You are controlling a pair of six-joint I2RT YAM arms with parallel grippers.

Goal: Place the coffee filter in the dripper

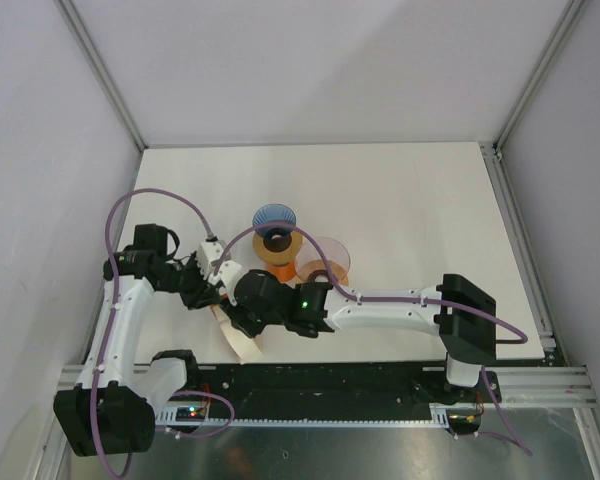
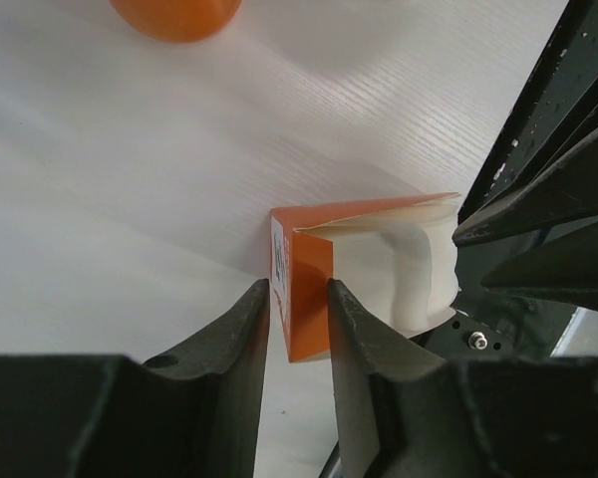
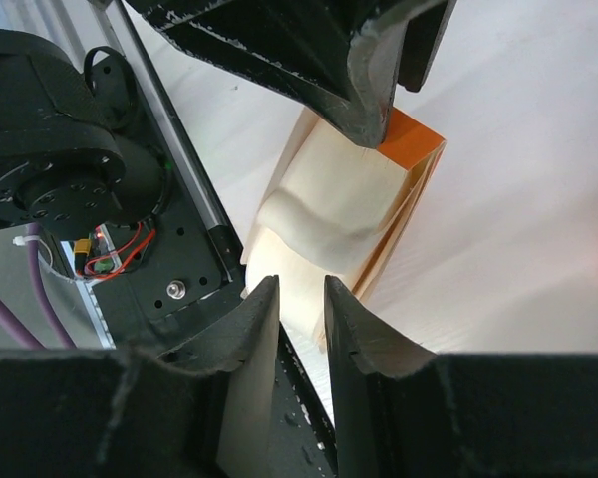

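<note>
The cream paper filters, held in an orange-edged holder, lie near the table's front edge; the right wrist view shows them as a folded stack. My left gripper hovers at the holder, its fingertips a little apart. My right gripper is over the filters from the other side, fingertips part open, with nothing clearly between them. The dripper is among the orange and clear cones behind the grippers; which one cannot be told.
A blue ribbed cone and a clear cone stand behind. Bare table fills the back and right. A dark rail runs along the front edge.
</note>
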